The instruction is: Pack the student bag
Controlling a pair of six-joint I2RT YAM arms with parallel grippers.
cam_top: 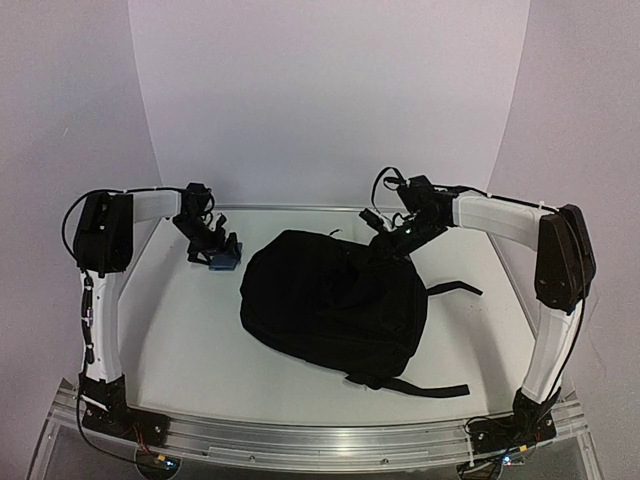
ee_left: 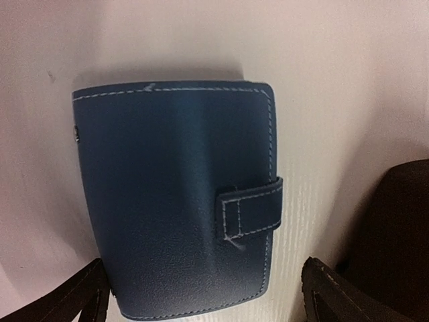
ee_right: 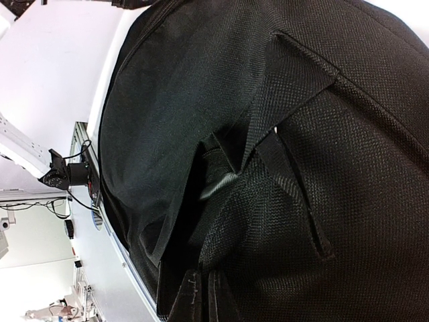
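A dark blue notebook (ee_left: 167,154) with a strap closure and pale stitching lies flat on the white table at the left. My left gripper (cam_top: 217,256) is down over it. In the left wrist view its fingers (ee_left: 335,298) stand wide apart, one on each side of the notebook's near end. The black bag (cam_top: 330,300) lies in the middle of the table, its opening (ee_right: 214,178) partly gaping with something pale inside. At the bag's upper right edge, my right gripper is shut on a fold of its dark fabric; the pinched part is hard to make out.
Two black straps (cam_top: 430,390) stretch from the bag over the right side of the table. Bare table (cam_top: 190,340) lies in front of the notebook. A narrow clear strip separates notebook and bag.
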